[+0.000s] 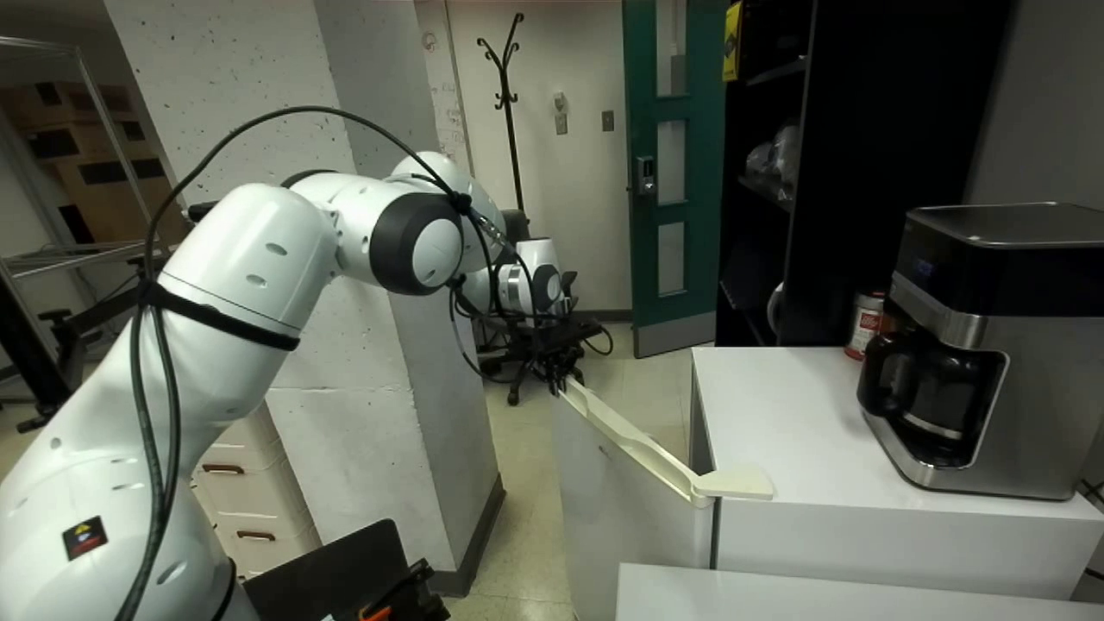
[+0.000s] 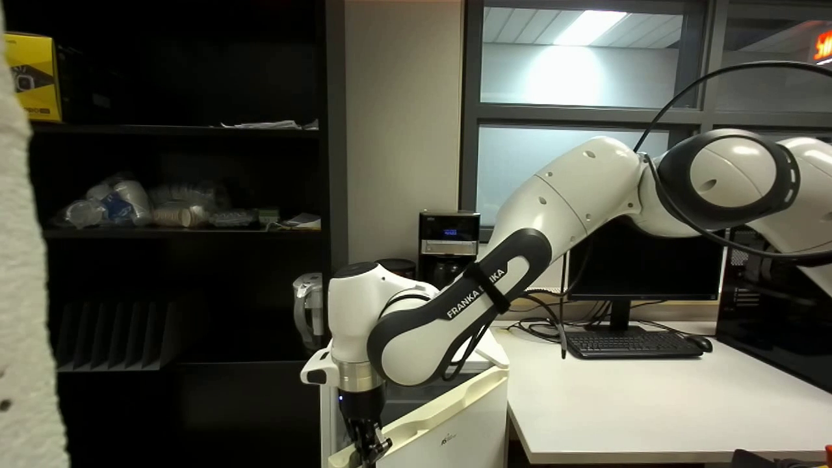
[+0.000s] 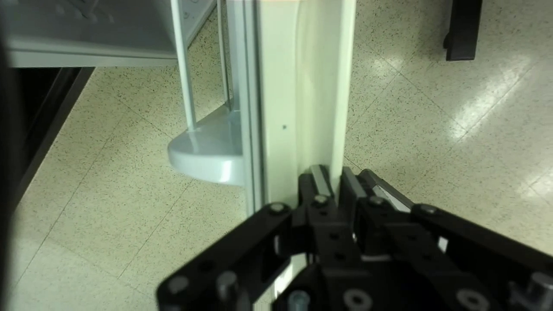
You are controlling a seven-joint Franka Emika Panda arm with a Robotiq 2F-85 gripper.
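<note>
A white mini fridge has its door [image 1: 627,517] swung open, with a cream strip [image 1: 631,439] along the door's top edge. At the free end of that edge is my gripper [image 1: 566,385], pointing down. In the wrist view the gripper is shut on the outer lip [image 3: 339,109] of the door's top strip, one finger on each side of it. A door shelf [image 3: 207,155] shows on the inner side. The exterior view 2 shows the black gripper [image 2: 366,452] at the same door edge, its fingertips partly cut off.
On the fridge top [image 1: 787,414] stand a coffee maker [image 1: 994,352] and a red-and-white can [image 1: 866,324]. A concrete pillar [image 1: 414,310] rises beside the arm. A desk [image 2: 624,398] with keyboard lies right of the fridge in exterior view 2.
</note>
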